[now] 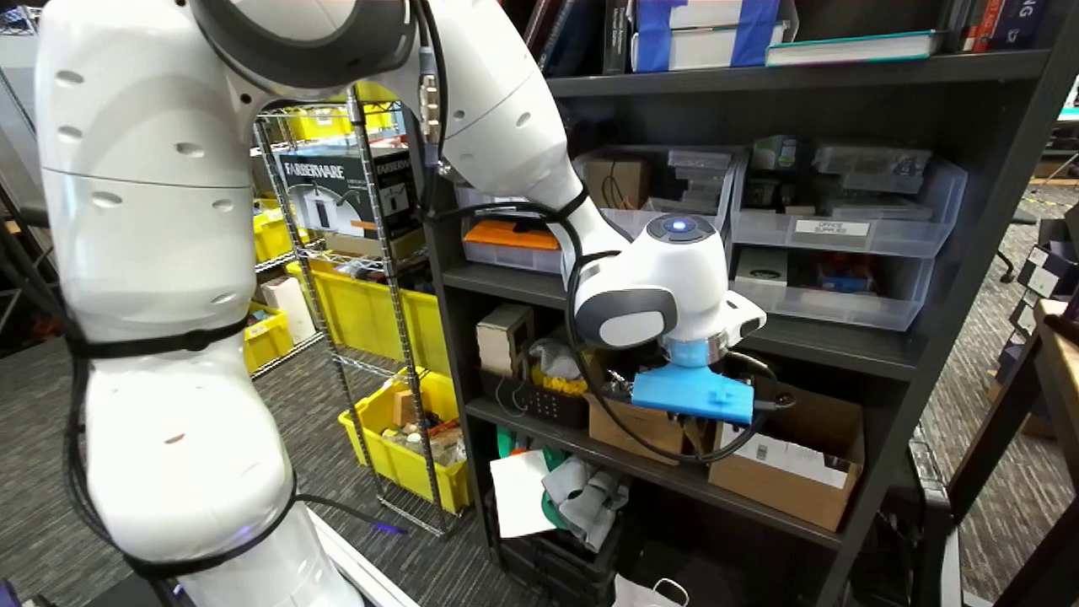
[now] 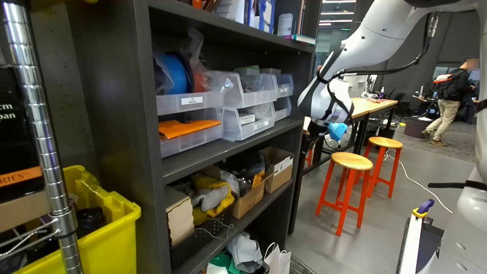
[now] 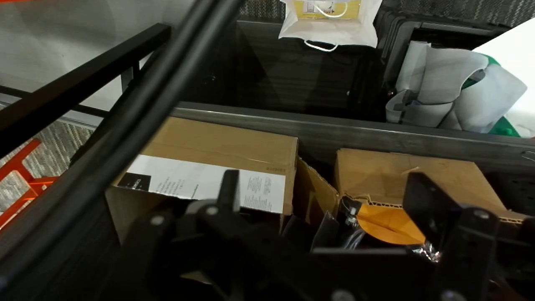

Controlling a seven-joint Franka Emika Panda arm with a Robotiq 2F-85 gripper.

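My gripper stands open in the wrist view, its two black fingers wide apart with nothing between them. Beyond them, lower on the shelf, are a cardboard box (image 3: pixel 220 138) with a white label and a second cardboard box (image 3: pixel 401 168). An orange-yellow envelope (image 3: pixel 388 223) pokes out of the second box near one finger. In exterior view 1 the blue mount (image 1: pixel 693 393) on my wrist hangs in front of this shelf, and the fingers are hidden there. I cannot tell any contact with the boxes.
Clear bins (image 1: pixel 847 231) sit on the shelf above. Below are a black crate with grey-white material (image 3: pixel 441 85) and a white paper bag (image 3: pixel 333 25). A black cable (image 3: pixel 125 130) crosses the wrist view. Stools (image 2: pixel 351 160) stand beyond the shelf, where the floor has free room.
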